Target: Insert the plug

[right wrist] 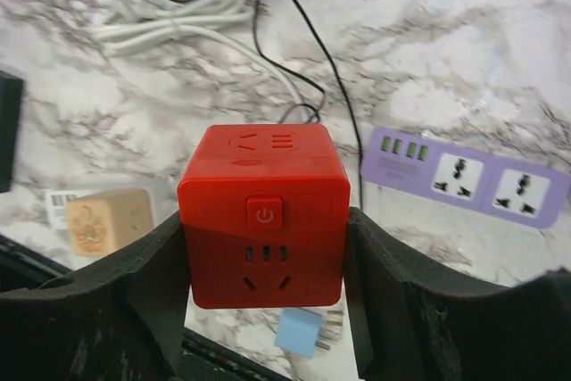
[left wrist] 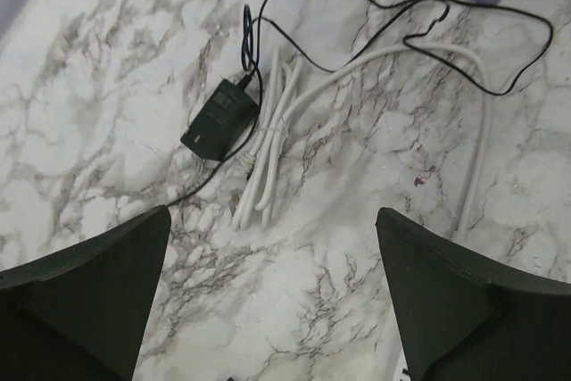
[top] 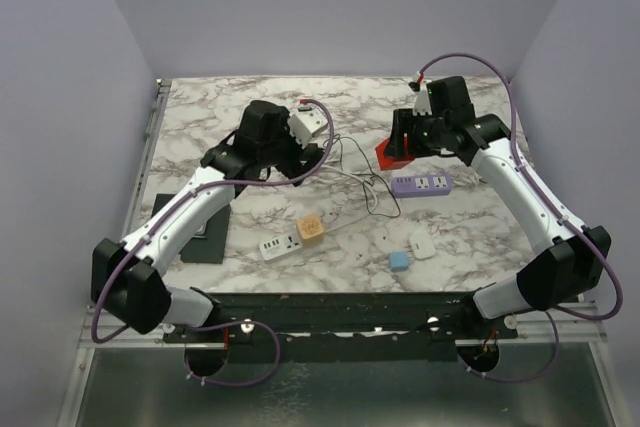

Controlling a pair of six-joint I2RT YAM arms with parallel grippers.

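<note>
My right gripper is shut on a red cube socket (right wrist: 263,220), its sockets and power button facing that wrist camera; in the top view it is held at the centre right, above the purple power strip (top: 422,185). My left gripper stands open with nothing between its fingers, over white coiled cable (left wrist: 268,149) and a black adapter (left wrist: 219,118) with a thin cord. A tan cube (top: 310,228) and a white strip (top: 280,245) lie at the front centre. A small blue plug (right wrist: 299,332) lies near the front edge.
A dark pad (top: 205,247) lies at the left, partly under the left arm. A small white item (top: 422,245) is beside the blue plug. The back of the marble table (top: 360,97) is fairly clear.
</note>
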